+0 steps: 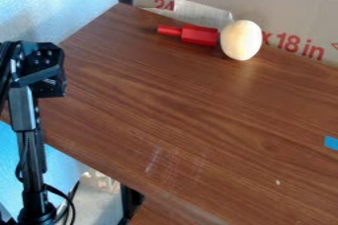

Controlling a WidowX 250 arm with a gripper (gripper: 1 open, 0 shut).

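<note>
A black robot arm (24,120) stands at the left edge of the camera view, its head raised beside the table's left side. The fingertips of its gripper cannot be made out clearly. At the back of the wooden table lie a red cylindrical object with a narrower handle (199,36) and, just right of it, a white egg-shaped object (240,39). Both are well away from the arm.
The wooden table (172,120) is mostly bare, with a piece of blue tape (331,142) at the right edge. A cardboard panel (297,2) stands along the back, behind the two objects.
</note>
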